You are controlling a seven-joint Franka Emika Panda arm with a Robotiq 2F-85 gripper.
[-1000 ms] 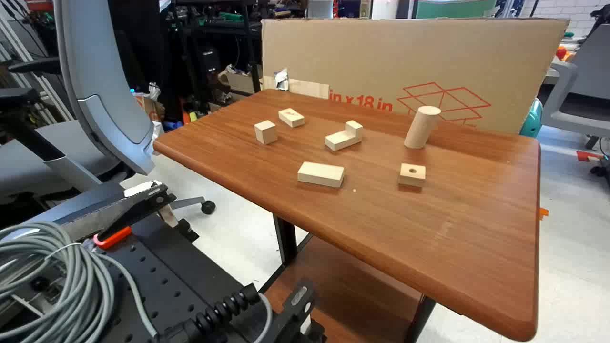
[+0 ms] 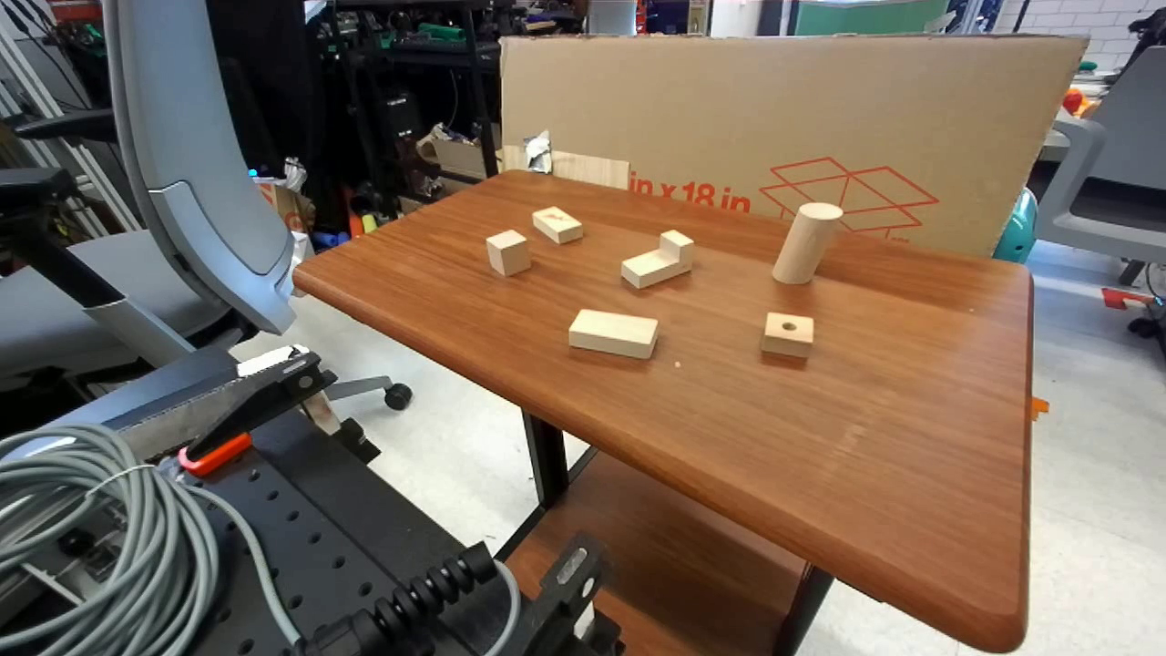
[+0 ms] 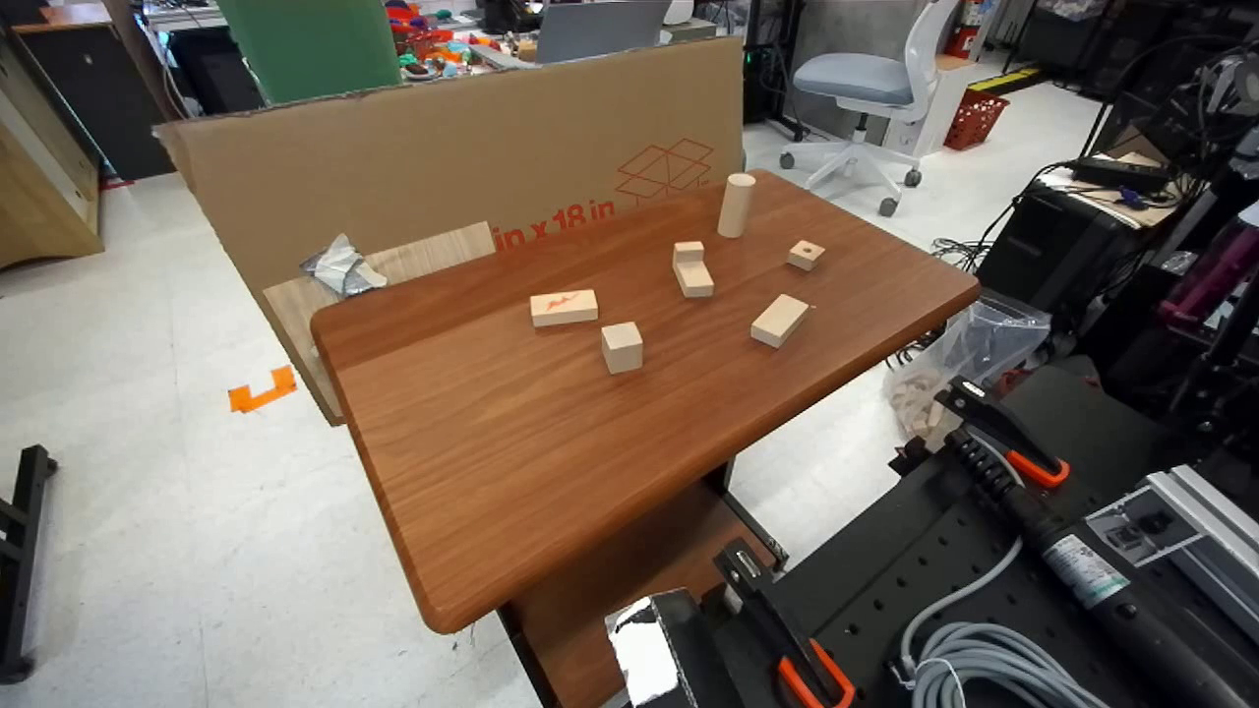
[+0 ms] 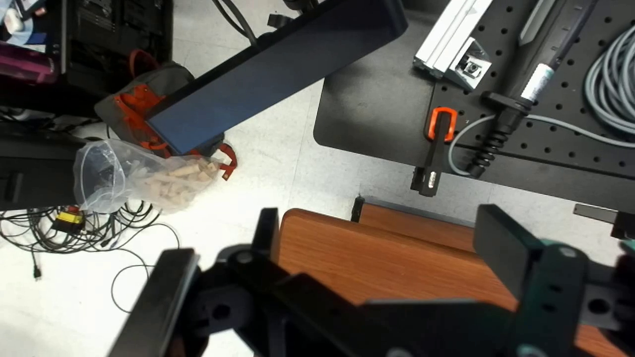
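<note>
Several pale wooden blocks stand apart from one another on the brown table (image 2: 864, 437). Among them are a cube (image 2: 508, 252), a flat block (image 2: 558, 225) with a mark on top, an L-shaped block (image 2: 658, 262) and a plain rectangular block (image 2: 613, 333). To the right are an upright cylinder (image 2: 808, 242) and a small block with a hole (image 2: 788, 335). Only the wrist view shows my gripper; its fingers are wide apart with nothing between them. Below it lies the table's edge and floor, and a clear bag of wooden blocks appears in that view.
A large cardboard sheet (image 3: 460, 153) walls off the table's far side. Along the near side is a black perforated bench (image 4: 381, 107) with clamps and a coiled grey cable (image 4: 616, 83). The table's left part is bare in exterior view 2.
</note>
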